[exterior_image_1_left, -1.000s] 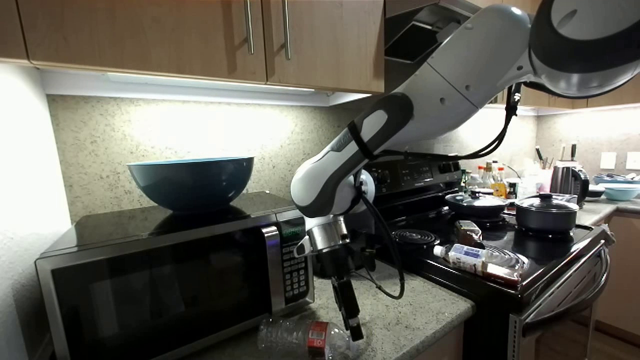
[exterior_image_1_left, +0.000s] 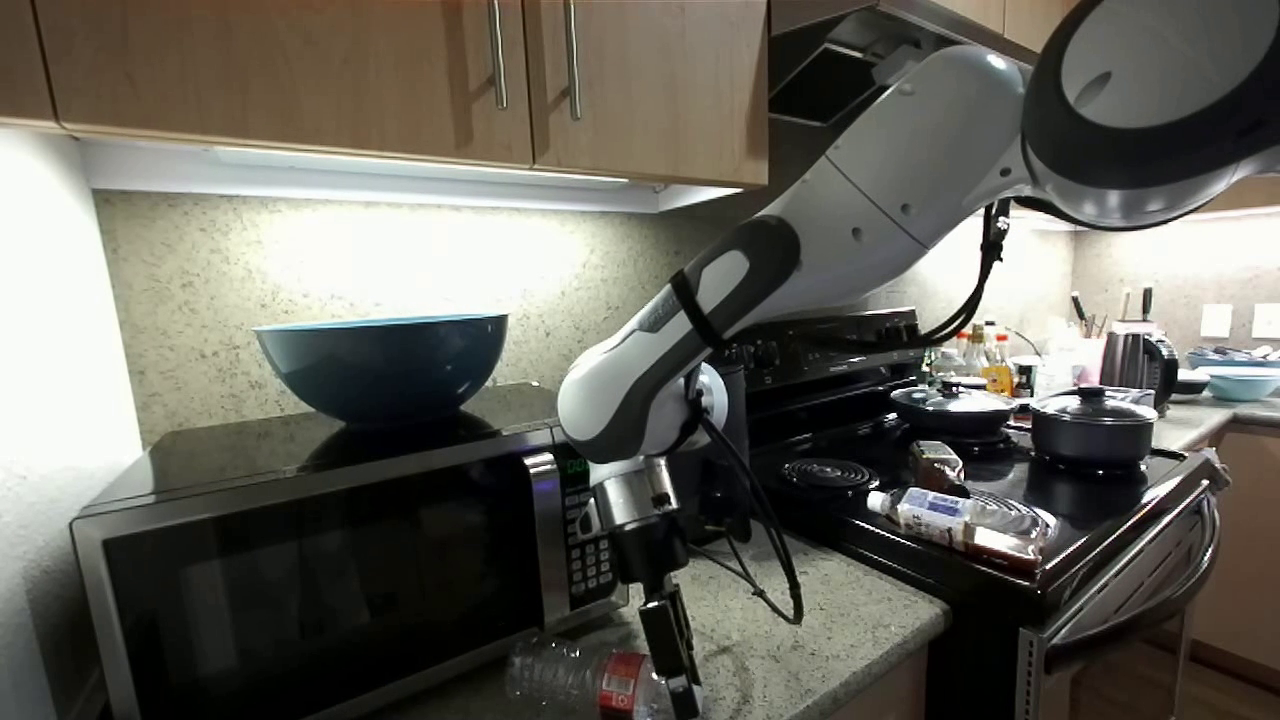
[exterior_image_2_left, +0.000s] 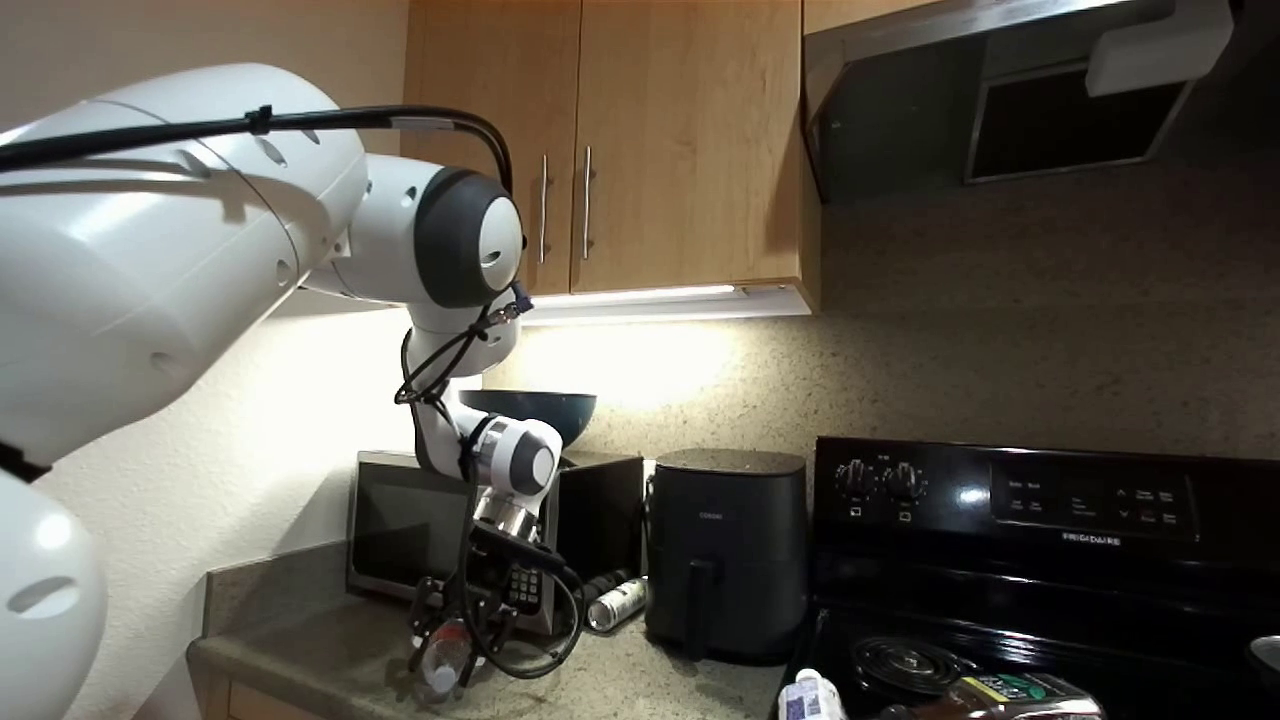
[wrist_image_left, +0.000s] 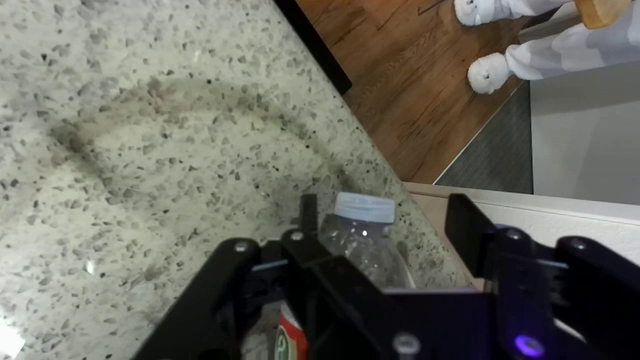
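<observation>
A clear plastic bottle (exterior_image_1_left: 554, 674) with a red label (exterior_image_1_left: 620, 682) lies on its side on the counter (exterior_image_1_left: 828, 624), in front of the microwave. My gripper (exterior_image_1_left: 686, 698) points down at the bottle's neck end. In the wrist view, the bottle's whitish cap (wrist_image_left: 364, 207) and clear shoulder show between the two black fingers. The fingers stand apart, with a gap to the right of the cap. Much of the bottle's body is hidden behind the gripper. From the far side, the bottle (exterior_image_2_left: 444, 662) appears below the gripper.
The microwave (exterior_image_1_left: 324, 576) bears a large blue bowl (exterior_image_1_left: 384, 366). An air fryer (exterior_image_2_left: 728, 552) and a lying can (exterior_image_2_left: 618, 604) stand farther along the counter. The stove holds pots (exterior_image_1_left: 1092, 430) and a lying bottle (exterior_image_1_left: 930, 516). The counter's front edge is close to the bottle.
My arm and gripper have moved down and to the left in exterior view 1. The lying bottle has shifted slightly left and down there.
</observation>
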